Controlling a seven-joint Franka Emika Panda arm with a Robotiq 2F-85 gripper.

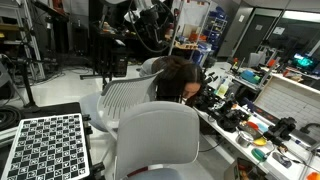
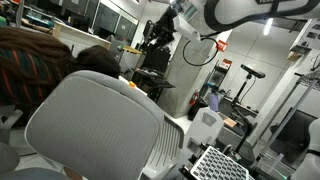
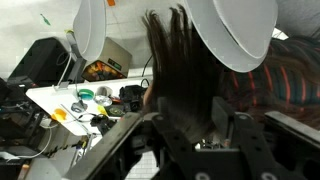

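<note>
My gripper is open at the bottom of the wrist view. A person's long dark hair (image 3: 172, 60) shows beyond its fingers, and at this angle I cannot tell how far away it is. The same dark-haired head (image 1: 180, 76) is bent low behind the grey chairs in exterior view 1. In exterior view 2 the white arm (image 2: 205, 22) reaches in from the upper right, its gripper end high above the chairs. Nothing shows held between the fingers.
A grey chair back (image 1: 158, 135) stands in front, with a ribbed chair (image 1: 125, 95) behind it. A black-and-white checkered board (image 1: 45, 148) lies at the left. Tools and small items crowd the white bench (image 1: 285, 165) at the right. The person's striped clothing (image 3: 285, 80) fills the wrist view's right side.
</note>
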